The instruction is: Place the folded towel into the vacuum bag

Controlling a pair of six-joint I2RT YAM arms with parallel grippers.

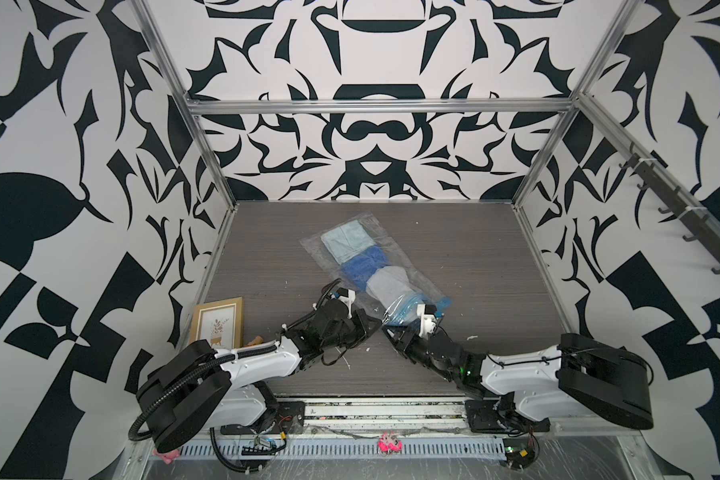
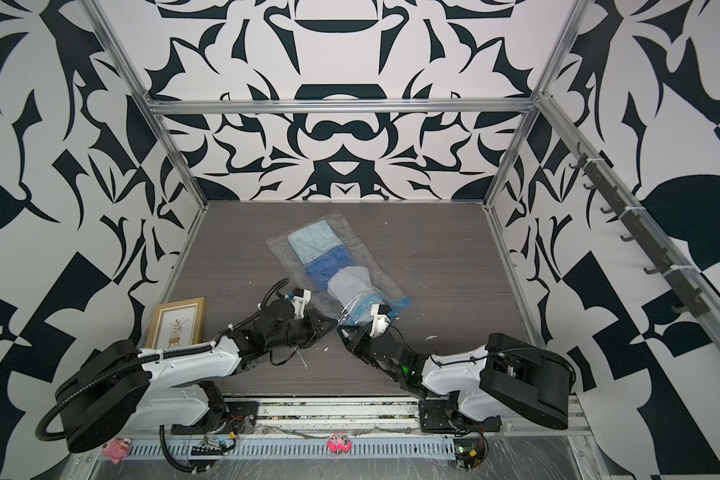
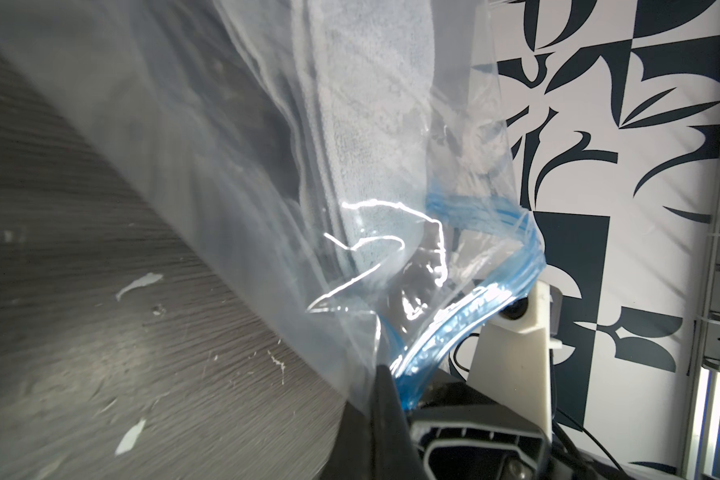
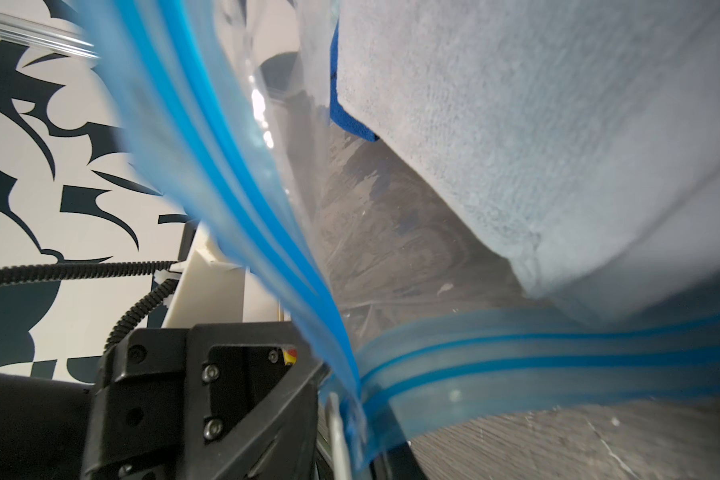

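Observation:
Inside the clear bag point(image 1: 402, 260) with a blue zip edge point(image 4: 536, 360) lie a light blue towel point(image 1: 347, 241), a blue towel point(image 1: 365, 264) and a whitish towel point(image 1: 390, 286), in a row. The mouth gapes toward the table's front. My left gripper is shut on the bag's edge at one corner of the mouth. Close to its tips, my right gripper is part open, with the blue-zipped edge running between its fingers. Its grip on the film is partly hidden by the folds.
A gold picture frame point(image 1: 216, 322) lies at the table's left edge, close to my left arm. Bare table point(image 1: 472, 248) stretches right of the bag and behind it. The two grippers are almost touching.

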